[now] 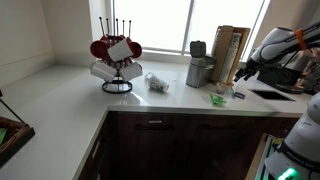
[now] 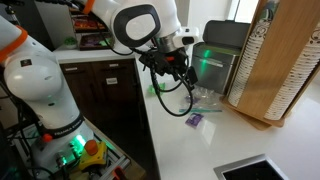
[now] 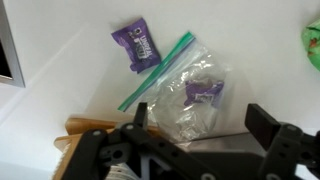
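In the wrist view a clear zip bag (image 3: 178, 112) with a green-blue seal strip lies on the white counter, a small purple packet (image 3: 204, 92) inside it. Another purple packet (image 3: 137, 44) rests outside the bag, close to the strip's upper side. My gripper is open above the bag, one finger to either side of its lower part, and nothing is held. In exterior view 2 the bag (image 2: 203, 98) and the loose packet (image 2: 194, 119) lie on the counter beyond the gripper, which the arm partly hides.
A green item (image 1: 218, 100) lies near the counter's front edge. A grey bin (image 1: 199, 70) and a tall wooden organiser (image 1: 229, 52) stand behind. A dark flat panel (image 2: 252, 170) is set in the counter. Farther left are a clear container (image 1: 156, 83) and a mug rack (image 1: 117, 86).
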